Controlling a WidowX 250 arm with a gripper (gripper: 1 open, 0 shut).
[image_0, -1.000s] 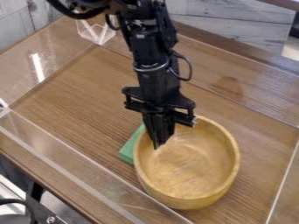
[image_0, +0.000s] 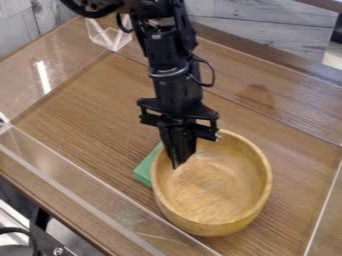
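A round, wooden-coloured bowl (image_0: 217, 190) sits on the table at the front right, overlapping a green object (image_0: 146, 168) that lies flat at its left side. My black gripper (image_0: 174, 151) points down at the bowl's back-left rim, its tips low over that edge. The fingertips look close together, with nothing clearly visible between them; whether they touch the rim cannot be told.
The wooden table (image_0: 80, 100) is clear to the left and behind the bowl. A clear plastic item (image_0: 110, 32) stands at the back left. A white marbled wall runs along the back.
My gripper has shifted very slightly. The bowl and the green object have also shifted very slightly, to the back left.
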